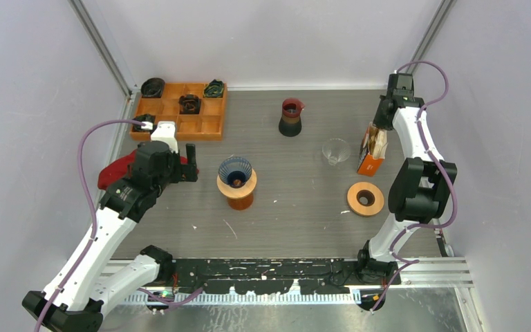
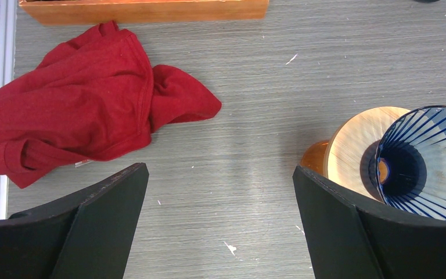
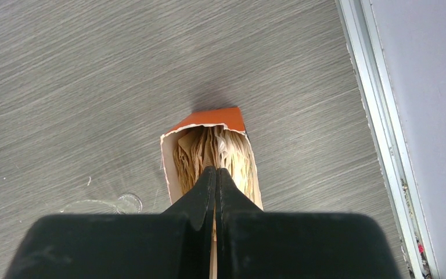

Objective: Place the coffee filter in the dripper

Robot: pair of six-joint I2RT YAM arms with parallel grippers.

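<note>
An orange box [image 1: 370, 163] of paper coffee filters [image 3: 194, 151] stands at the right of the table. My right gripper is at the box's opening, shut on the filter paper, though how much it holds is hidden by the fingers. A blue ribbed dripper [image 1: 235, 167] sits on a wooden stand [image 1: 238, 197] left of the table's middle. My left gripper hangs open above the table, left of the dripper, with nothing between its fingers.
A red cloth [image 2: 75, 104] lies at the left, below a wooden organizer [image 1: 200, 131]. A red-and-black pitcher [image 1: 290, 124] stands at the back, a clear glass [image 1: 335, 151] beside the box, a wooden ring [image 1: 356, 194] in front. The centre is mostly clear.
</note>
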